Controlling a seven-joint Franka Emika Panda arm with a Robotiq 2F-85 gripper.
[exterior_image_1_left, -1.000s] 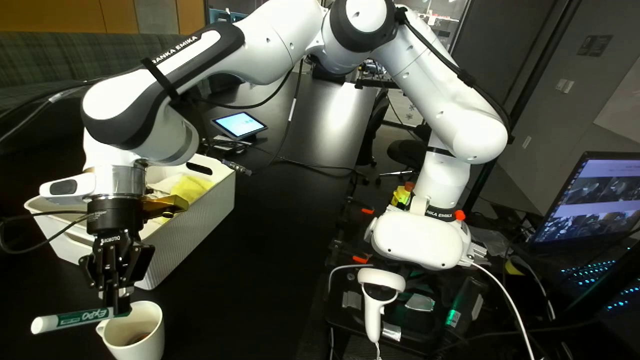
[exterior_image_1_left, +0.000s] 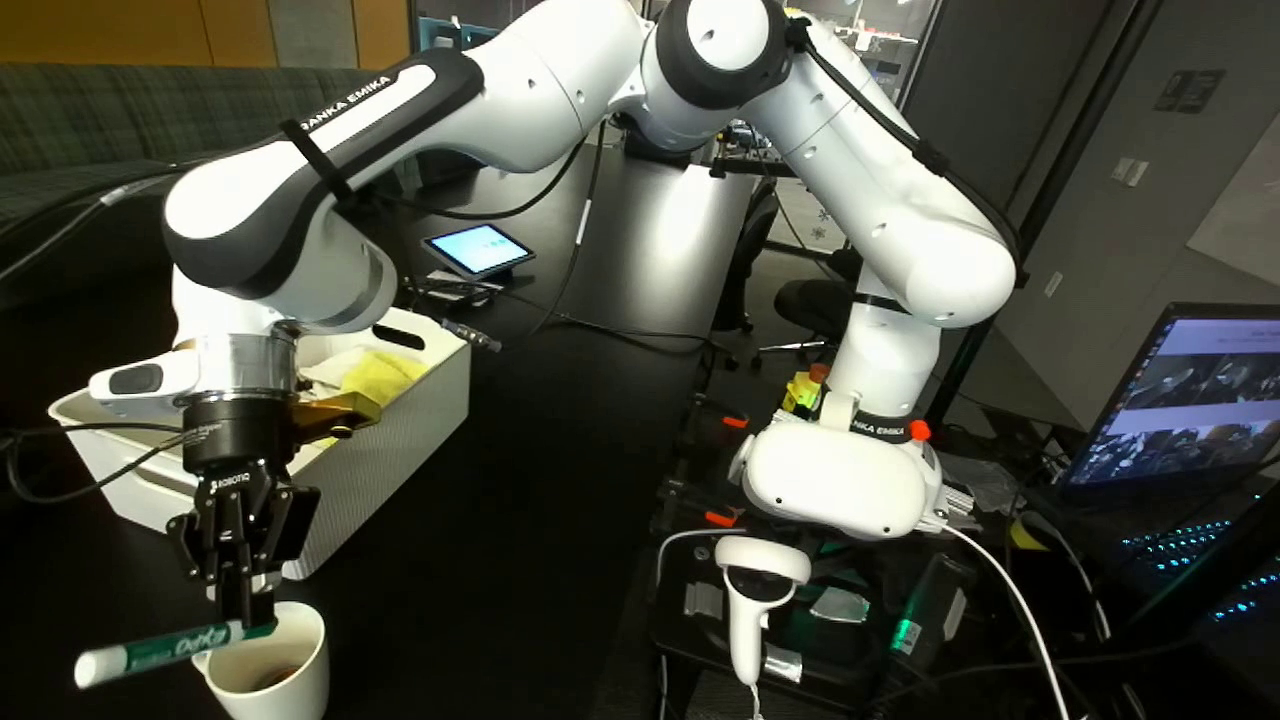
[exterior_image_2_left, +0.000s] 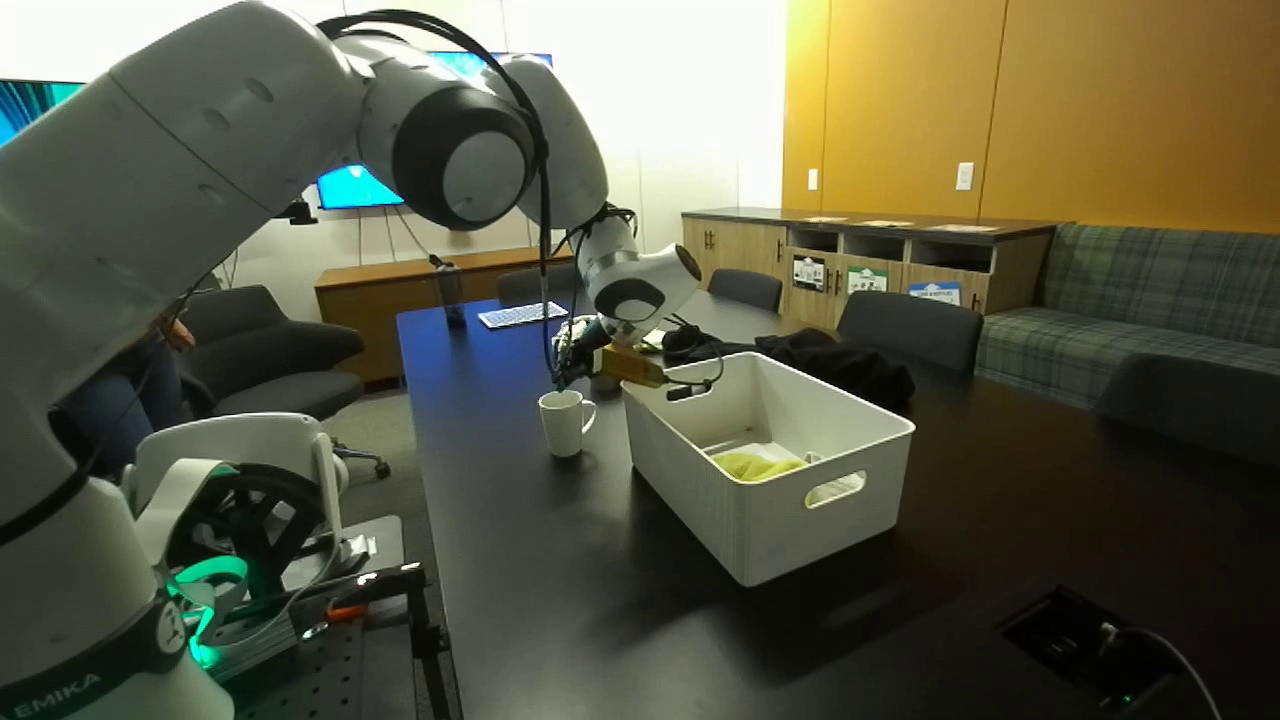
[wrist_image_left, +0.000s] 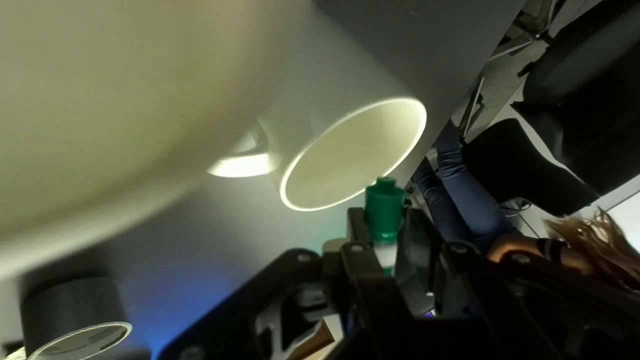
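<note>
A green and white marker (exterior_image_1_left: 180, 644) lies nearly level across the fingers of my gripper (exterior_image_1_left: 246, 614), which is shut on it. The marker's white end points left in exterior view 1, and its green cap (wrist_image_left: 384, 207) faces the wrist camera. Close below the fingers stands a white mug (exterior_image_1_left: 286, 672), upright on the table, its open mouth beside the marker's cap in the wrist view. Exterior view 2 shows the mug (exterior_image_2_left: 564, 422) under the gripper; the marker cannot be made out there.
A white bin (exterior_image_2_left: 768, 528) with yellow cloth (exterior_image_2_left: 753, 466) inside stands close beside the mug and arm. In the wrist view a dark cylinder (wrist_image_left: 72, 312) appears at lower left. The black tabletop (exterior_image_1_left: 528, 504) is clear to the right of the bin in exterior view 1.
In exterior view 1 my gripper has shifted slightly right with the marker, closer over the mug. The marker is tilted a little more, its white end lower. The mug stays put.
</note>
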